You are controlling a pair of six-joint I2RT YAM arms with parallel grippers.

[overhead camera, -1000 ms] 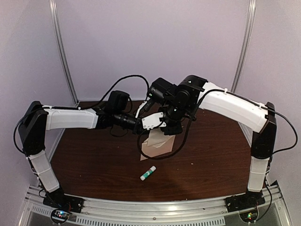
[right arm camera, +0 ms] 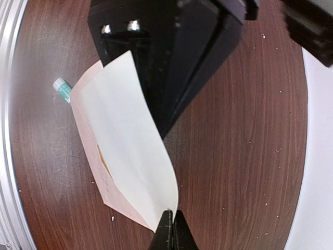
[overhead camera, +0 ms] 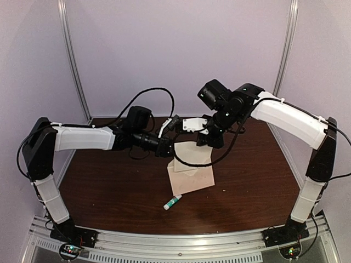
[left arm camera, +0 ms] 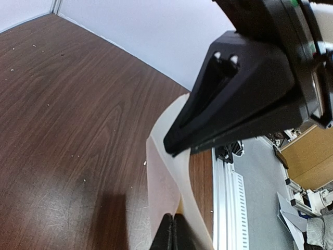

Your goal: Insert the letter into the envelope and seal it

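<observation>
The pink envelope (overhead camera: pixel 193 182) is held up over the table, and the cream letter (overhead camera: pixel 193 152) overlaps its upper part. In the left wrist view my left gripper is shut at the bottom, with the pink envelope (left arm camera: pixel 161 182) running into its tips beside the curved letter (left arm camera: pixel 170 125). My right gripper is shut on a corner of the letter (right arm camera: pixel 130 130), which covers much of the envelope (right arm camera: pixel 96 151) in the right wrist view. Whether the letter's lower end lies inside the envelope cannot be told.
A green and white glue stick (overhead camera: pixel 172 202) lies on the dark table just in front of the envelope. Both arms stand close together over the middle, with a black cable looping past the papers. Bare table (overhead camera: pixel 109 192) lies to either side.
The right gripper has drawn rightward, away from the left one, and the papers look more spread out. The left arm has stayed put. In the top view the letter shows broader now.
</observation>
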